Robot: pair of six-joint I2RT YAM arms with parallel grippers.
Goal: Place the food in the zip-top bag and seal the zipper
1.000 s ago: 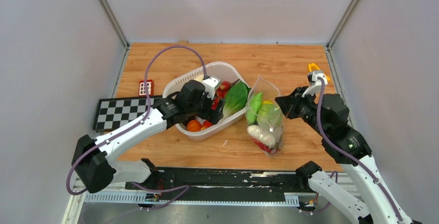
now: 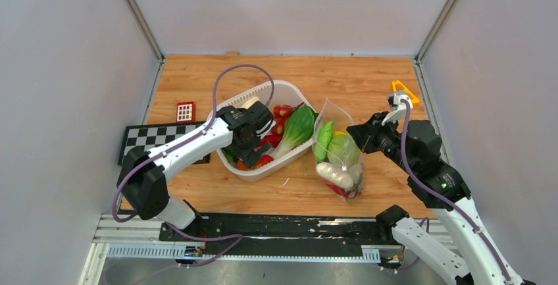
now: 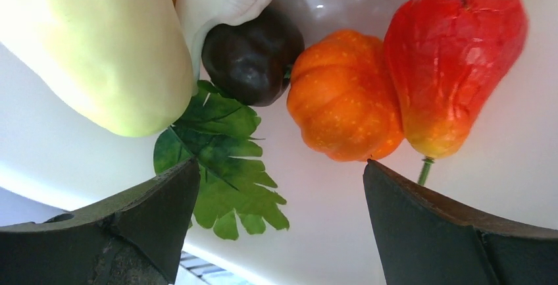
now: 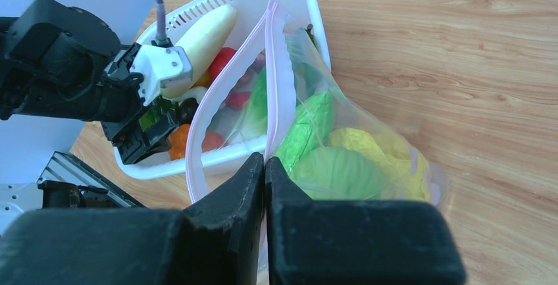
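Observation:
My right gripper is shut on the rim of the clear zip top bag [image 2: 332, 114], whose mouth gapes toward the basket. Inside the bag show a green vegetable [image 4: 309, 126], a round pale-green one [image 4: 339, 172] and a yellow one [image 4: 368, 150], with white and red pieces lower down. My left gripper is open over the basket's near-left end, nothing between its fingers. Just ahead of them lie an orange pumpkin [image 3: 345, 97], a red-and-yellow pepper [image 3: 454, 61], a dark round vegetable [image 3: 253, 54] and a green leaf [image 3: 220, 160].
The white basket [image 2: 293, 91] also holds a leafy bok choy [image 2: 297, 130] and a long pale gourd [image 4: 209, 43]. A checkered board [image 2: 141, 138] and a red-framed block [image 2: 185, 111] lie left; a yellow object [image 2: 405, 91] sits back right. The table behind the bag is clear.
My left gripper has swung back left and turned downward, from facing the bok choy and bag side to the basket's near-left end. It stays open. The bag and right arm have barely shifted.

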